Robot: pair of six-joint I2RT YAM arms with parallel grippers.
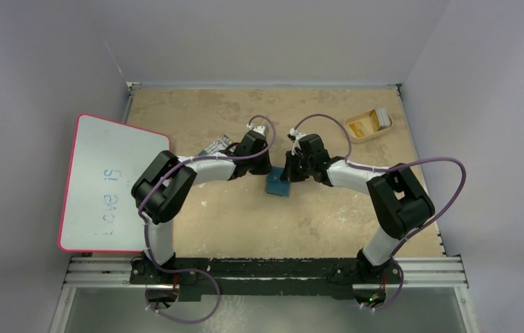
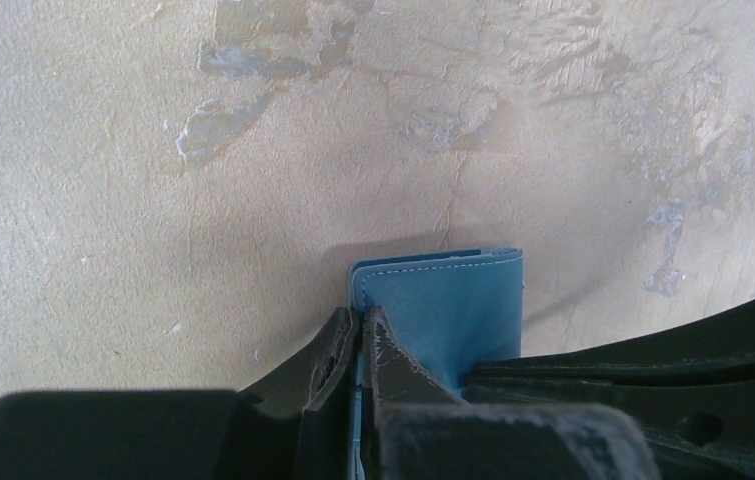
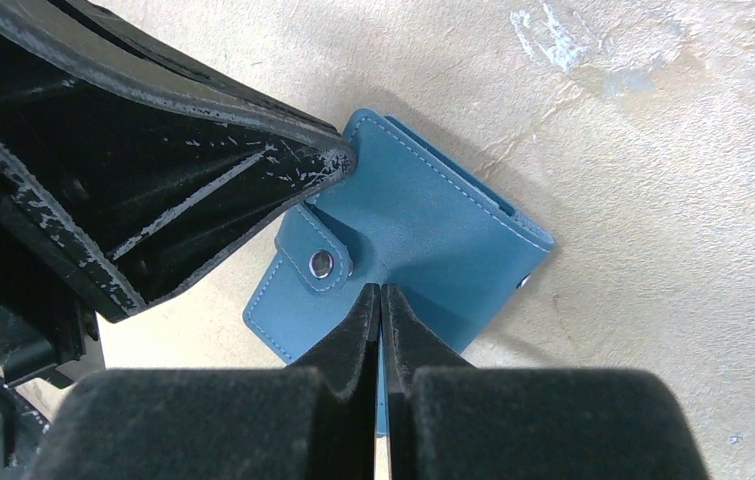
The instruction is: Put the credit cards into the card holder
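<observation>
The blue card holder [image 1: 278, 184] lies near the middle of the table, between both arms. In the right wrist view, its snap tab and stitched holder front [image 3: 423, 230] show clearly. My left gripper is closed around one edge of the holder, by a corner. Over the holder's face is my right gripper, its fingers together with nothing visible between them; whether they touch the leather I cannot tell. Yellow and white cards, seemingly the credit cards [image 1: 357, 129], are in the tray at the back right.
The tan tray [image 1: 366, 138] stands at the back right. A patterned item [image 1: 216, 146] lies behind the left forearm, partly covered. A whiteboard [image 1: 110, 187] fills the left side. Bare table shows in front of the holder.
</observation>
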